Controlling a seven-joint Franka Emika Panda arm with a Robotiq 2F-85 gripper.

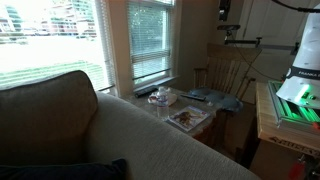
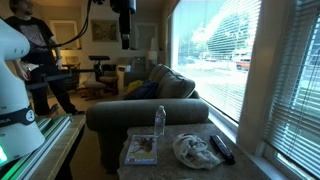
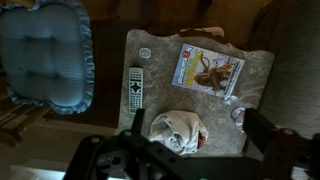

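Observation:
My gripper hangs high above a low table (image 3: 222, 109), its dark fingers spread wide with nothing seen between them. Below lie a picture-covered case or booklet (image 3: 207, 70), a grey remote (image 3: 135, 90) and a crumpled white cloth (image 3: 180, 130) with some red and dark marks. A clear bottle (image 3: 238, 115) is near the right finger. From the side, the bottle (image 2: 160, 120) stands upright behind the case (image 2: 141, 149), the cloth (image 2: 195, 151) is to their right, and the dark remote (image 2: 221, 149) lies beyond it.
A sofa (image 2: 176, 88) borders the table, with windows and blinds (image 2: 300, 100) on the other side. A blue-cushioned chair (image 3: 45, 55) stands beside the table. One small round object (image 3: 145, 52) lies near the remote. A person (image 2: 35, 45) is in the background.

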